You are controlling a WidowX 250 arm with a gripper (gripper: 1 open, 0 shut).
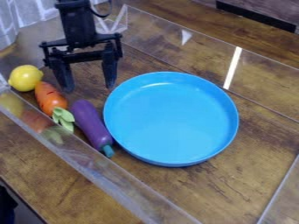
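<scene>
My black gripper (86,74) hangs at the upper left, open, with nothing between its fingers, above and behind the toy food. A lemon (24,78) lies at the far left, a carrot (52,101) just right of and below it, and a purple eggplant (91,124) lies beside the carrot, near the left edge of a blue round plate (170,118). The plate is empty.
A clear plastic wall (105,188) runs diagonally along the lower left. Bare wooden table (246,175) surrounds the plate on the right and behind it.
</scene>
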